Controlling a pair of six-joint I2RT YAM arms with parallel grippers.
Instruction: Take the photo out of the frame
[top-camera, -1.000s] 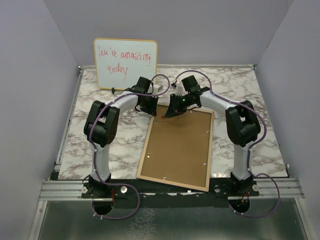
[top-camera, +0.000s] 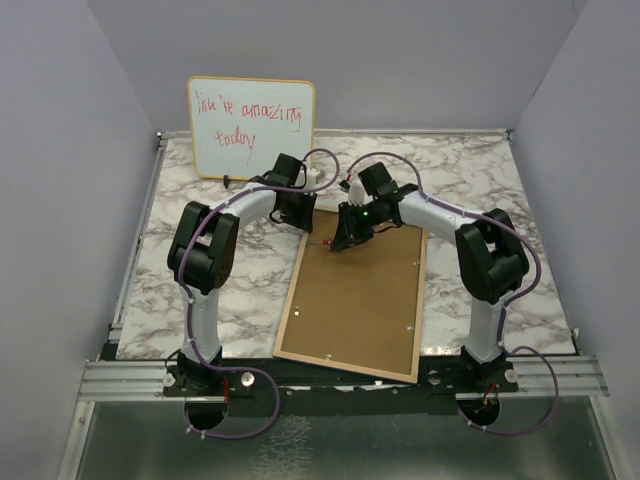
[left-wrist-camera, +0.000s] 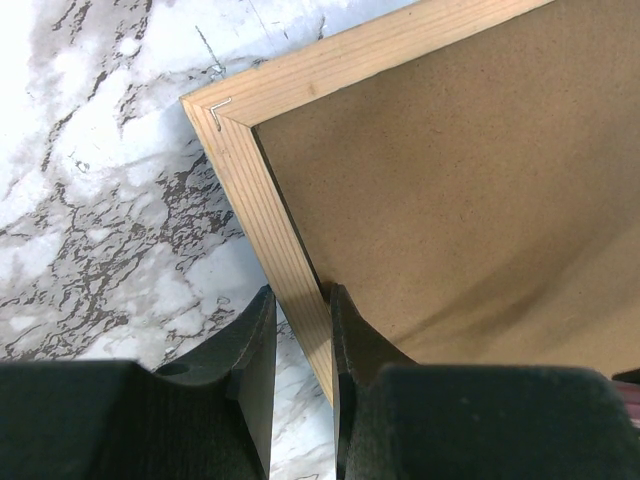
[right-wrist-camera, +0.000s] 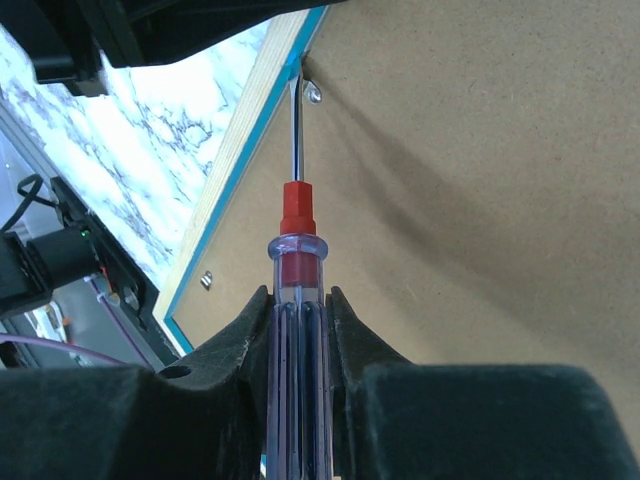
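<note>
The picture frame lies back up on the table, its pale wooden rim (left-wrist-camera: 290, 85) around a brown backing board (top-camera: 355, 300). My left gripper is shut on the rim's left side, near the far left corner, one finger on each side of the wood. In the right wrist view my right gripper is shut on a screwdriver (right-wrist-camera: 298, 212) with a clear handle and red collar. Its tip reaches the blue inner edge (right-wrist-camera: 245, 150) of the rim, right beside a small metal tab (right-wrist-camera: 313, 92). Any photo is hidden beneath the board.
More metal tabs, such as one on the left side (top-camera: 297, 312) and one on the right (top-camera: 416, 263), sit along the board's edges. A whiteboard (top-camera: 251, 125) with red writing stands behind. Marble table (top-camera: 480, 165) lies clear at both sides.
My right gripper has shifted a little toward the front with the screwdriver, whose shaft now shows pointing left at the rim. The left gripper and the frame have stayed in place.
</note>
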